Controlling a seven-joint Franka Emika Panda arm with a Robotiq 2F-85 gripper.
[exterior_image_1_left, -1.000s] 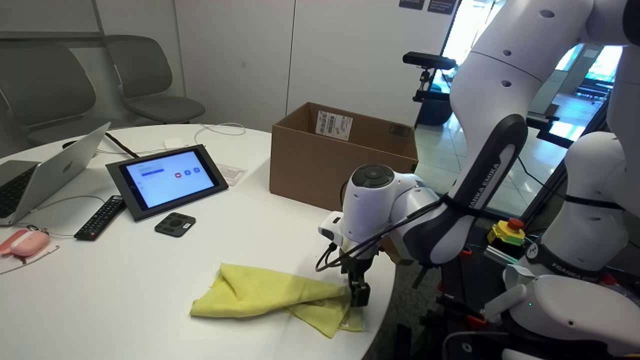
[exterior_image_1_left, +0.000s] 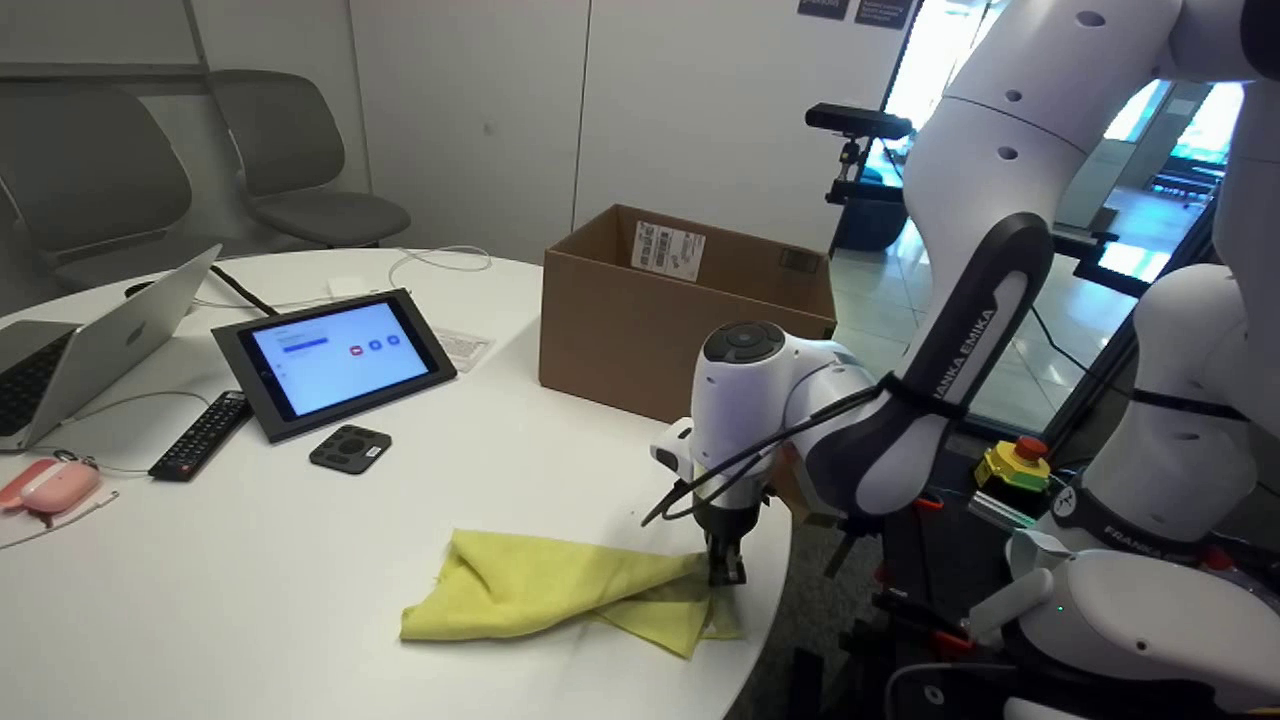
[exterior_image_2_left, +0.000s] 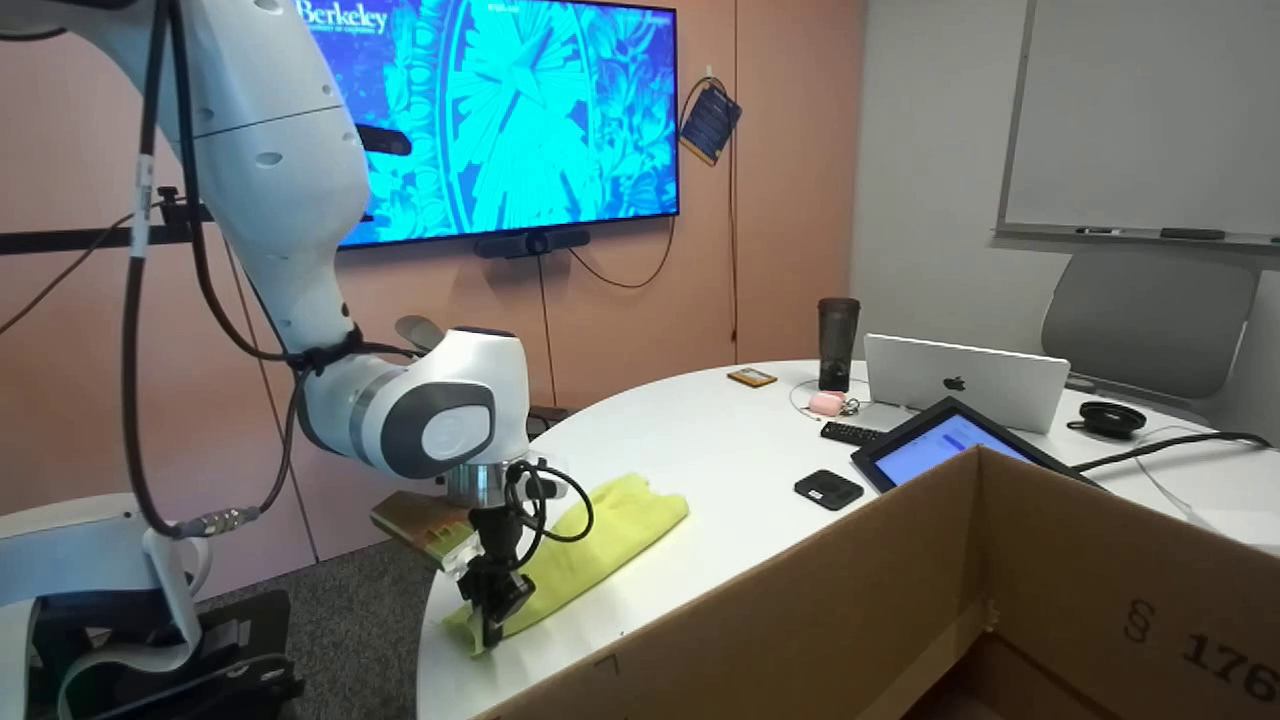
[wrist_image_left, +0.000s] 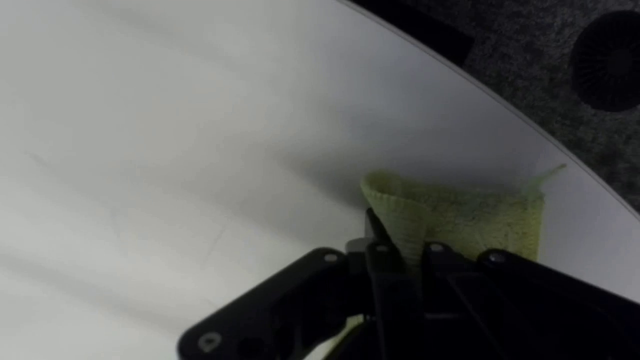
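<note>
A folded yellow-green cloth (exterior_image_1_left: 528, 587) lies on the white round table (exterior_image_1_left: 360, 576), its right end close to the table's edge. At that end is my gripper (exterior_image_1_left: 725, 576), pointing down and shut on the cloth. In the wrist view a pinched ridge of the cloth (wrist_image_left: 400, 217) rises between the black fingers, while a flat corner spreads out to their right. Exterior view 2 has the gripper (exterior_image_2_left: 492, 624) low over the near end of the cloth (exterior_image_2_left: 612, 528); the fingertips are partly lost against the cloth there.
A large open cardboard box (exterior_image_1_left: 672, 324) stands behind the gripper. Farther left are a tablet (exterior_image_1_left: 342, 354), a black puck-like device (exterior_image_1_left: 350, 449), a remote (exterior_image_1_left: 202, 434) and a laptop (exterior_image_1_left: 108, 348). Bare tabletop lies between these and the cloth.
The gripper has shifted slightly back and to the right. With it the whole cloth has slid a little to the right and away; other objects stay put.
</note>
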